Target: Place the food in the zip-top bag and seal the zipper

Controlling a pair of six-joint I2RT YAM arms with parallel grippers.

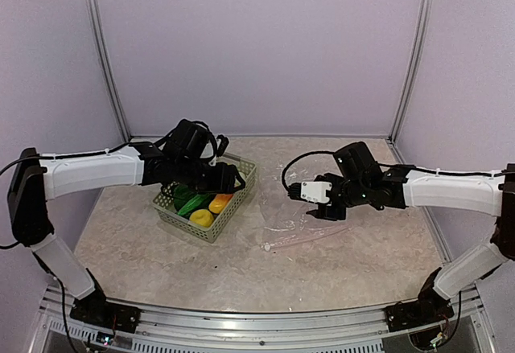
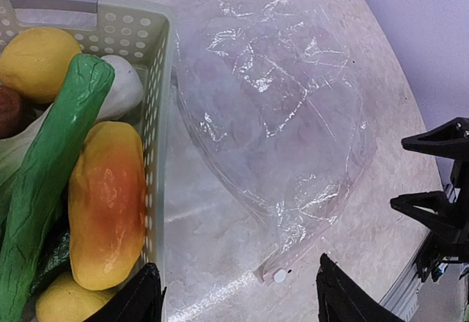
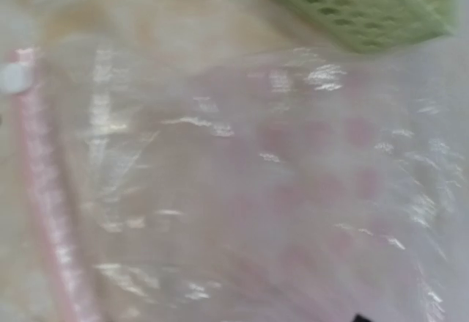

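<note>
A clear zip top bag (image 2: pixel 271 102) lies flat on the table right of the basket, its pink zipper (image 3: pixel 44 175) with a white slider (image 2: pixel 279 275) toward the front. The green basket (image 1: pixel 177 223) holds play food: an orange-yellow piece (image 2: pixel 106 205), a long green vegetable (image 2: pixel 51 161), yellow pieces (image 2: pixel 40 63) and others. My left gripper hovers at the basket's right side, open, with nothing between its fingers. My right gripper is raised over the bag's right side, open and empty in the left wrist view; the right wrist view is blurred.
The bare table (image 1: pixel 185 272) is clear in front of the basket and bag. Walls (image 1: pixel 265 47) enclose the back and sides, with metal rails along the edges.
</note>
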